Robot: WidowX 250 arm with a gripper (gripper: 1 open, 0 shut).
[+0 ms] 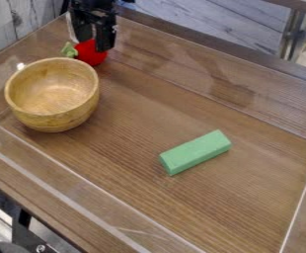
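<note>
A red object with green leaves, like a toy strawberry or tomato, lies at the back left of the wooden table. My black gripper is right over it, open, its fingers close around or just above it. The exact contact is too small to tell.
A large wooden bowl sits just in front of the red object on the left. A green block lies at the front right. The middle and right of the table are clear except for the green block, with a dark brown rail along the back right.
</note>
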